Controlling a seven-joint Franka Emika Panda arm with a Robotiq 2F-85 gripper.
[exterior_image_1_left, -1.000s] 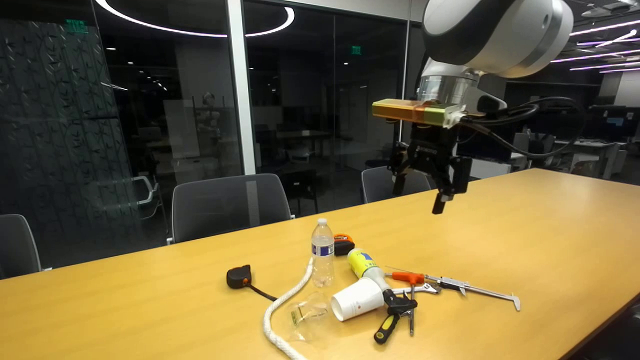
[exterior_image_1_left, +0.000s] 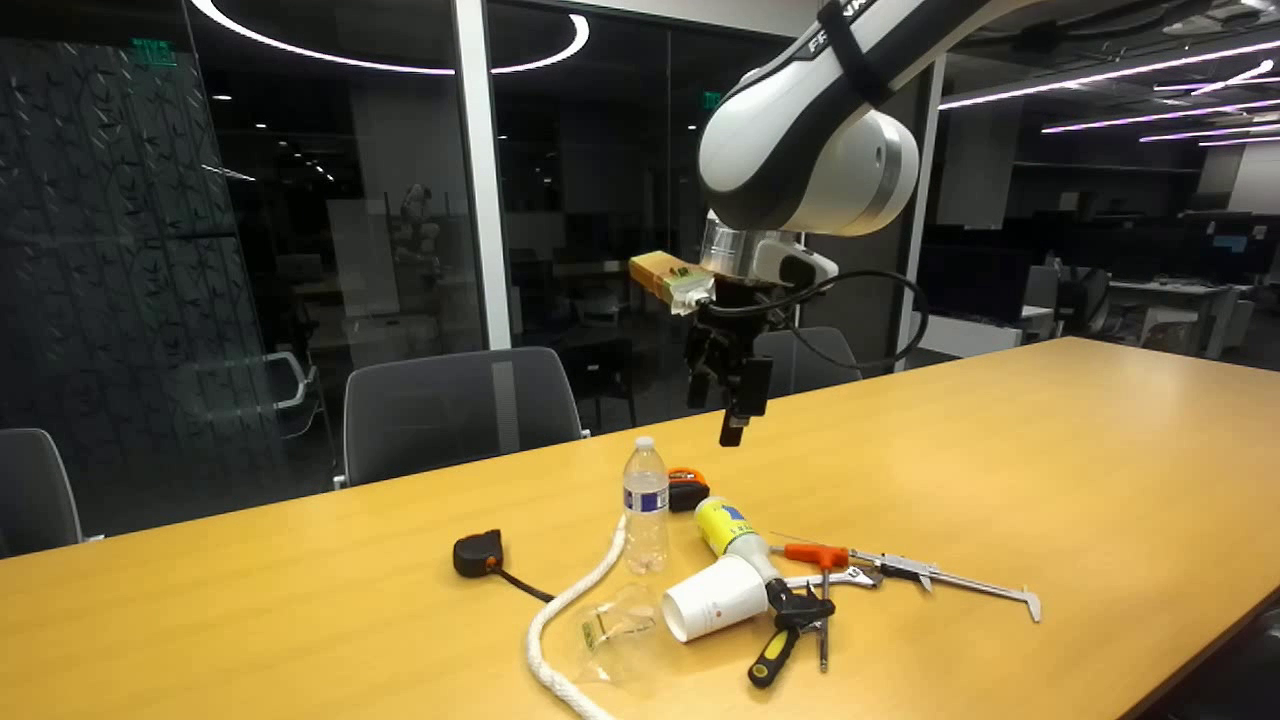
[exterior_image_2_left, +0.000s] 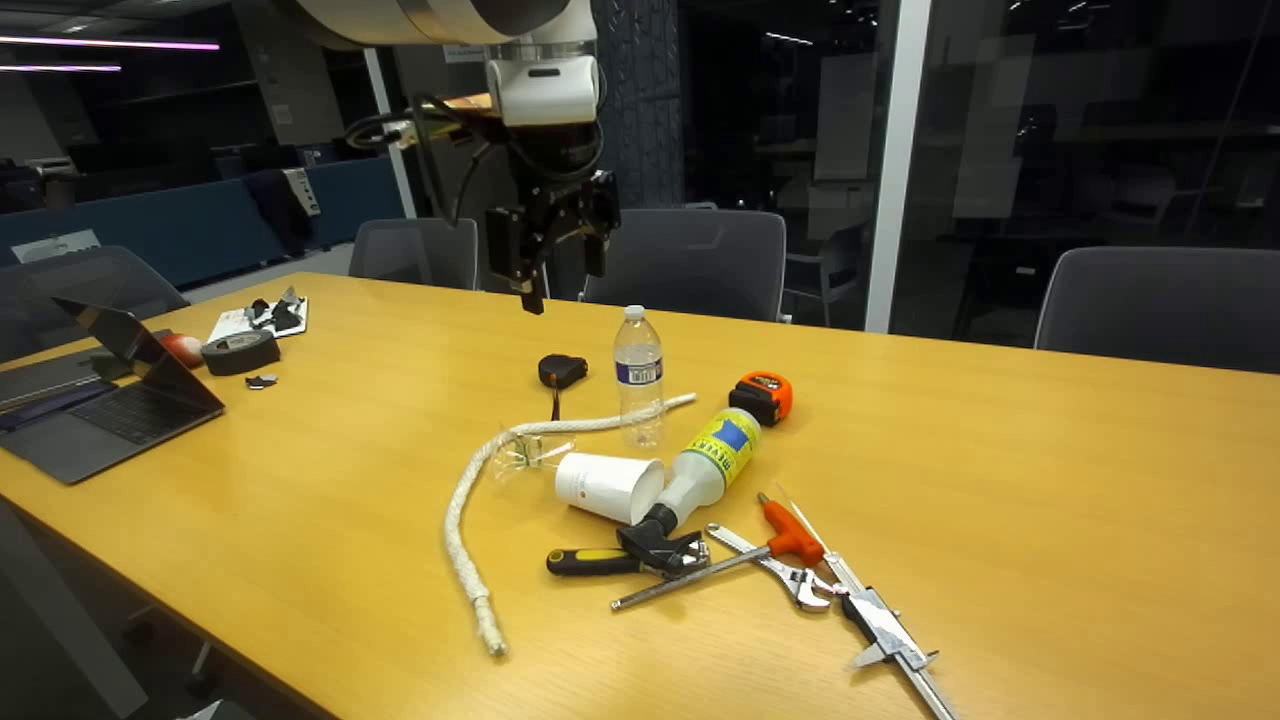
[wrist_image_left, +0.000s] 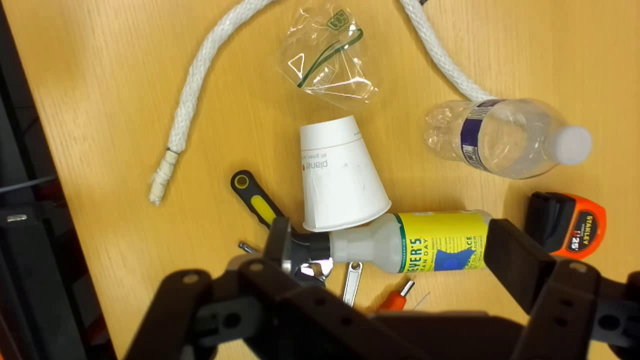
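Observation:
My gripper (exterior_image_1_left: 715, 414) hangs open high above the table, nothing between its fingers. In the wrist view its two fingers (wrist_image_left: 517, 264) stand wide apart, with the spray bottle (wrist_image_left: 444, 241) lying on its side far below them. A white paper cup (wrist_image_left: 340, 174) lies on its side against that bottle. The clear water bottle (exterior_image_2_left: 638, 374) stands upright on the table. A white rope (exterior_image_2_left: 462, 522) curves past a crumpled clear plastic bag (wrist_image_left: 328, 57). The orange and black tape measure (wrist_image_left: 567, 225) sits near the spray bottle's base, and a black tape measure (exterior_image_1_left: 477, 553) lies farther off.
Close to the spray bottle are a red-handled tool (exterior_image_2_left: 792, 536), an adjustable wrench (exterior_image_2_left: 780, 574), a caliper (exterior_image_2_left: 885, 630) and a black-yellow handle (exterior_image_2_left: 590, 562). A laptop (exterior_image_2_left: 134, 390) and tape roll (exterior_image_2_left: 241, 352) occupy one end. Much of the table (exterior_image_1_left: 1056, 468) is bare.
In exterior view 1 the arm and gripper have swung left and turned, now hanging nearer the water bottle. The gripper remains open; the objects on the table have not moved.

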